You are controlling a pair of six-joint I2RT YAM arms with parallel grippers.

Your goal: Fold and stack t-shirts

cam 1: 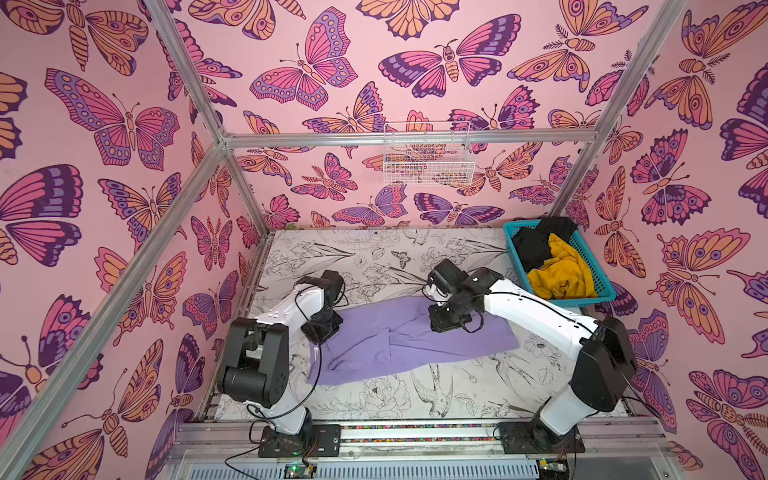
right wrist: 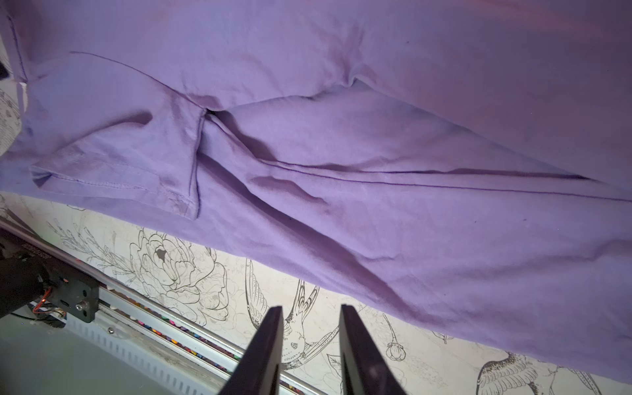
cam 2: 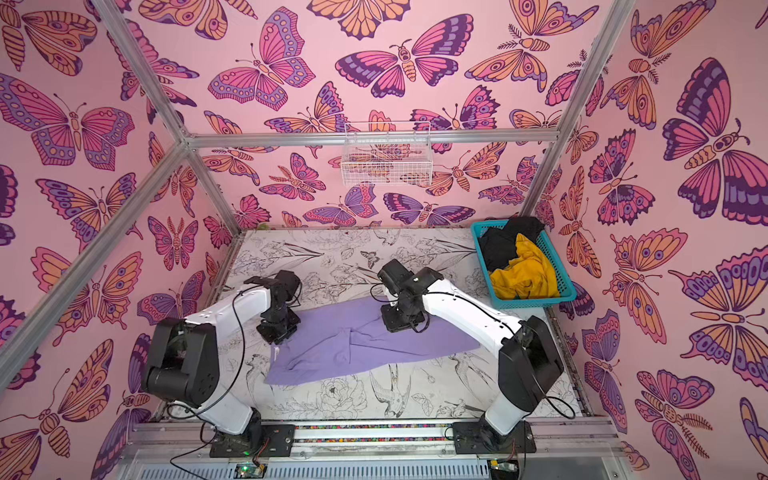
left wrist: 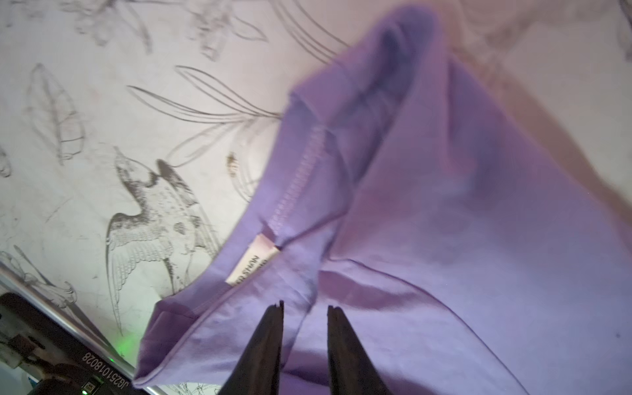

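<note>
A purple t-shirt [cam 1: 384, 352] lies lengthwise on the table, part folded over, with wrinkles and a sleeve [right wrist: 125, 171] laid across it. Its collar, with a white label [left wrist: 252, 259], is at the left end. Over that collar end hangs my left gripper, its fingers part open with only a gap between them and the cloth beneath. My right gripper is open above the shirt's middle, pointing down near its front edge. Nothing sits between the right fingers. The arms hide parts of the shirt's far edge in the top views.
A teal basket [cam 1: 593, 264] with yellow cloth [cam 1: 561, 272] and black cloth [cam 1: 531, 246] stands at the back right. A bare patterned table [cam 1: 368, 256] stretches behind the shirt. Metal rails [cam 1: 416, 432] run along the front.
</note>
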